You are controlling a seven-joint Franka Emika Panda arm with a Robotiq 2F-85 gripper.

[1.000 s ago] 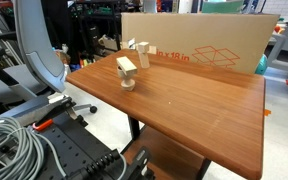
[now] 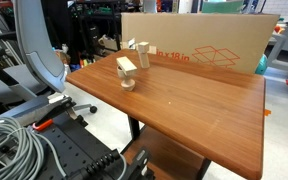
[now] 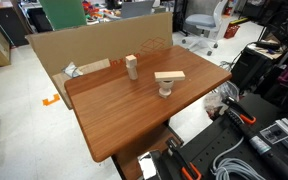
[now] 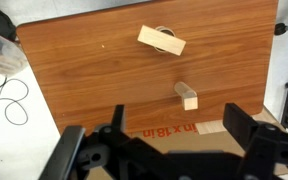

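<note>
A light wooden block [image 3: 169,76] lies flat across the top of a short pale cylinder [image 3: 165,90] on the wooden table [image 3: 119,115]. Behind it a second, narrower piece stands upright, a pale column [image 3: 132,72] with a light block-like top. From above, the wrist view shows the flat block [image 4: 161,40] near the upper middle and the upright column [image 4: 187,92] lower down. My gripper is high over the table, its dark fingers spread wide and nothing between them. Neither exterior view shows its fingers.
A tall cardboard panel [image 2: 204,42] borders the table's far side. Much of the tabletop away from the two stacks is bare. Coiled grey cable [image 2: 12,150] lies on the dark bench beside the table. An office chair [image 3: 206,22] stands beyond.
</note>
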